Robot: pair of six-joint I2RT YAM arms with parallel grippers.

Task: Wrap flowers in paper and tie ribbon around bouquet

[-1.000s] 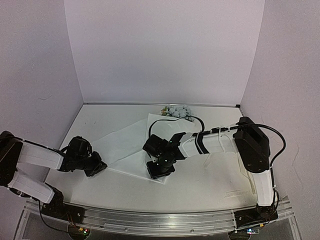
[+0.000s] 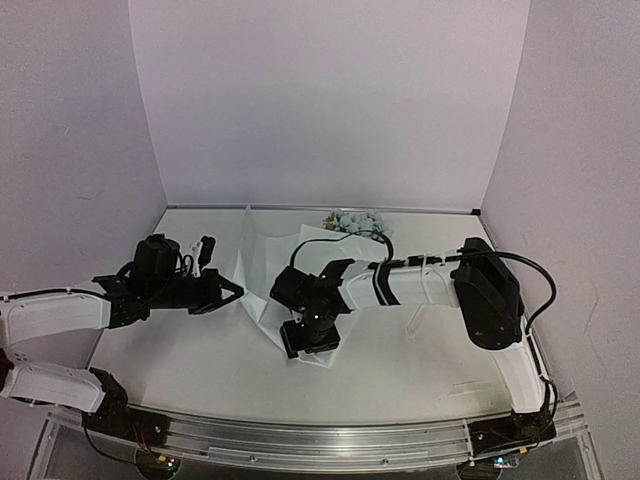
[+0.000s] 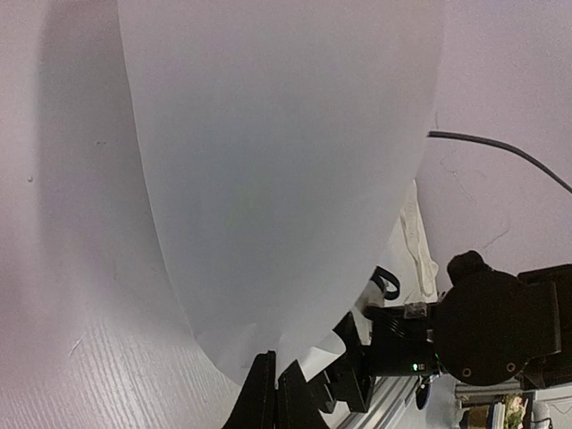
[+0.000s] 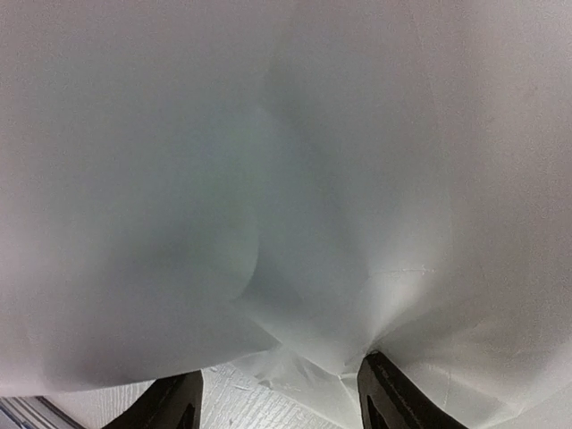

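Observation:
The blue-white fake flowers (image 2: 358, 222) lie at the back of the table, heads away from me. Their stems are hidden under the right arm and paper. A white wrapping sheet (image 2: 268, 255) is lifted on its left side, and in the left wrist view the raised paper (image 3: 277, 179) fills the middle. My left gripper is shut on the paper's edge. Low over the sheet's front part is my right gripper (image 2: 310, 345). In the right wrist view its fingers (image 4: 389, 398) stand wide apart, with creased paper and table showing in the gap.
A pale strip (image 3: 416, 246), perhaps ribbon, lies beyond the right arm. The table (image 2: 430, 370) is bare at the front right and front left. A metal rail (image 2: 320, 440) runs along the front edge, and walls enclose the sides and back.
The left gripper has moved right and up, raising the sheet's left side from flat into a standing fold. The right gripper has shifted slightly left.

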